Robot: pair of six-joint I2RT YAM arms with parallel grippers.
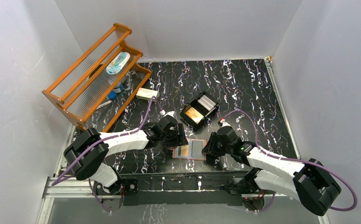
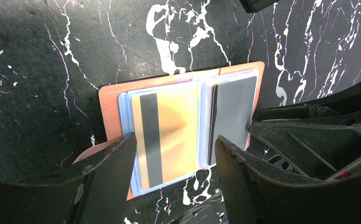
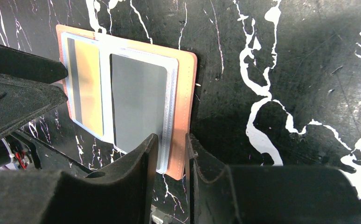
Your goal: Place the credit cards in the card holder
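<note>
The card holder (image 2: 115,100) lies opened flat near the table's front edge, orange-bordered with pale sleeves. Its left side bears a yellow card (image 2: 176,135) with a dark stripe, its right side a grey card (image 2: 234,109). Over the left side, my left gripper stands open, the yellow card showing in the gap and nothing held. Fingertips of my right gripper are close together at the holder's right edge; the orange border shows between them. Whether they press on it is unclear. In the top view both grippers flank the holder.
Behind the holder stands a black box (image 1: 200,109) with a yellow card and pale cards in its compartments. A small cream box (image 1: 147,94) and a wooden rack (image 1: 97,77) are at the left. The table's right rear is clear.
</note>
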